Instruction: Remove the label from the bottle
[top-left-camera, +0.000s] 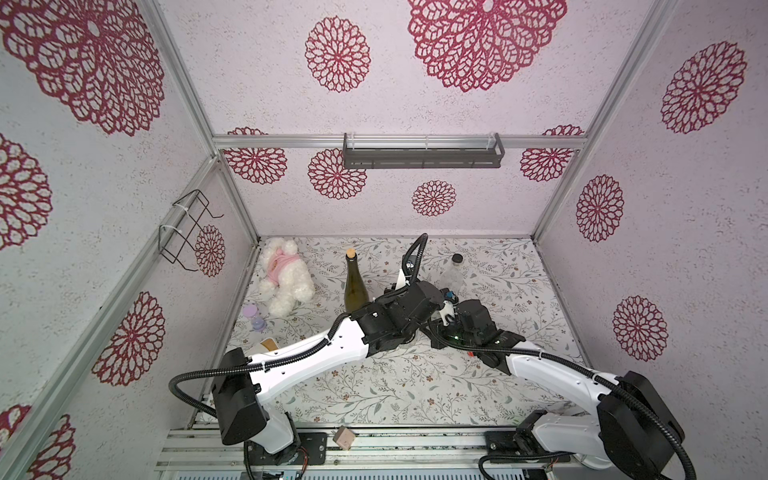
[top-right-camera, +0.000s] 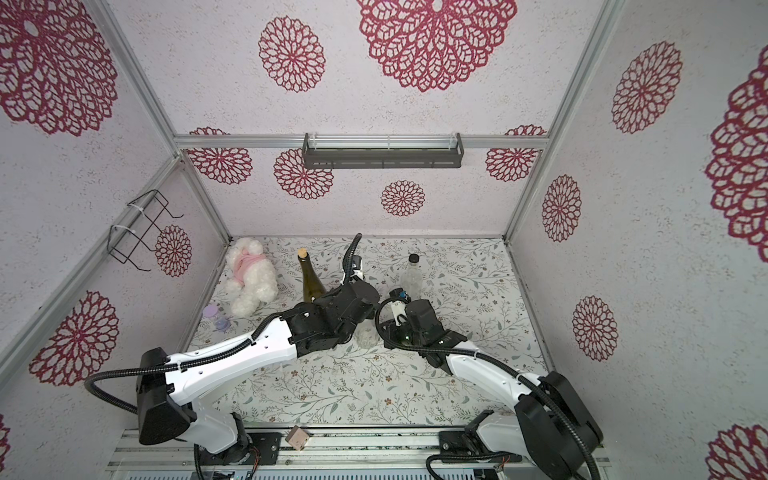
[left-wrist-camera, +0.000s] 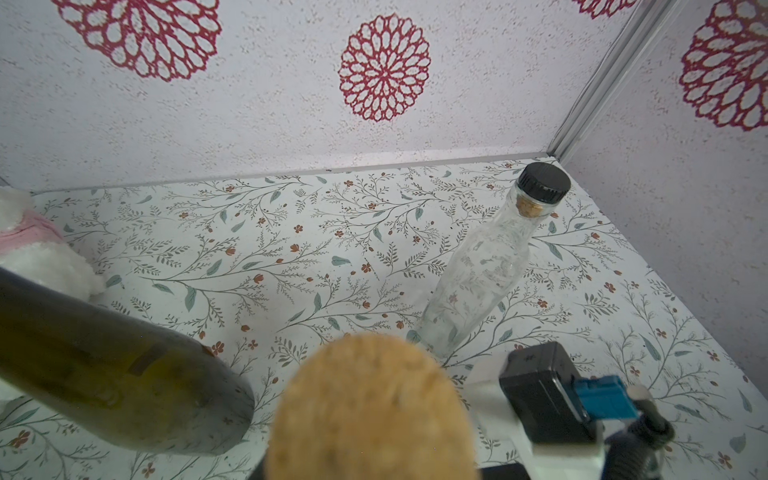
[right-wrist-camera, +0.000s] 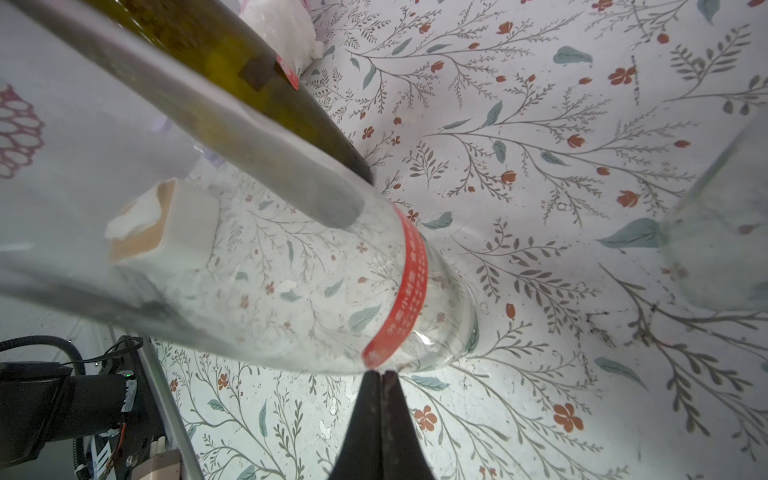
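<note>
A clear bottle (right-wrist-camera: 320, 288) with a red label band (right-wrist-camera: 404, 296) low on its body fills the right wrist view. Its cork top (left-wrist-camera: 372, 408) shows close below the left wrist camera; my left gripper, mostly hidden behind the arm in the top views, appears shut on that bottle's upper part. My right gripper is shut with nothing between its fingers, its tips at the lower end of the red band.
A green bottle (top-left-camera: 355, 284) stands left of the grippers, a capped clear bottle (left-wrist-camera: 480, 272) behind to the right. A white plush toy (top-left-camera: 284, 280) and small purple items (top-left-camera: 254, 318) are at the left.
</note>
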